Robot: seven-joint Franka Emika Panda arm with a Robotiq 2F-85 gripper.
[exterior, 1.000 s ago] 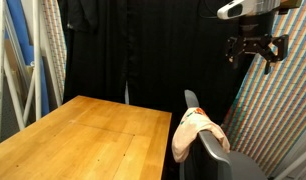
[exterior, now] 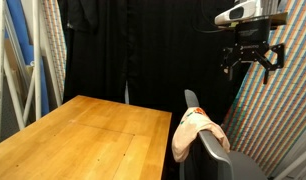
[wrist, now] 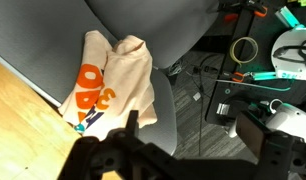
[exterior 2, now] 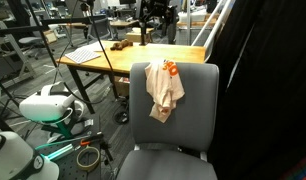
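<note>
A pale pinkish cloth (exterior: pixel 197 130) with an orange pattern hangs over the top of a grey chair back (exterior: pixel 215 150), beside the wooden table. Exterior view 2 shows the cloth (exterior 2: pixel 163 92) draped down the chair's front side. My gripper (exterior: pixel 253 66) is high above the chair, clear of the cloth, its fingers spread wide with nothing between them. From the wrist, the cloth (wrist: pixel 115 84) lies left of centre, its orange and dark markings visible, with the open fingers (wrist: pixel 130 150) along the lower edge of the view.
The wooden table (exterior: pixel 83 140) has a bare top in exterior view 1. Black curtains (exterior: pixel 143 50) hang behind it. Cables are on the dark floor beside the chair, and a yellowish ring is on a black platform near a robot base (wrist: pixel 291 120).
Compared with a second ago, my gripper is lower and slightly to the left in exterior view 1. Cloth and chair have stayed put.
</note>
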